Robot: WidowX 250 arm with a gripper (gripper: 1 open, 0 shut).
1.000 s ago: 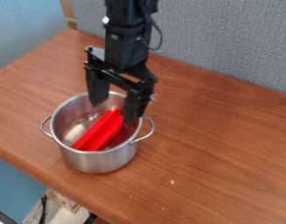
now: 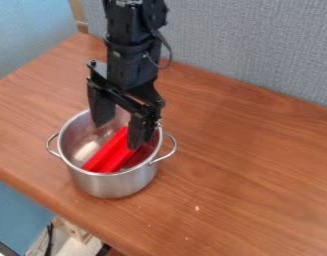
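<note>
A steel pot [image 2: 114, 182] with two wire handles sits near the left front of the wooden table. Inside it lies a long red object [image 2: 110, 156]. My black gripper [image 2: 122, 125] is over the pot, its two fingers spread open and reaching down to about rim level, one on each side above the red object. Whether they touch it cannot be told.
The wooden table [image 2: 246, 180] is clear to the right and behind the pot. A grey textured wall [image 2: 246, 40] stands at the back. The table's left front edge is close to the pot, with a blue surface and cables beyond it.
My gripper has moved down and slightly left into the pot's mouth, and its fingers look about as far apart as before. The pot and red object have not visibly moved.
</note>
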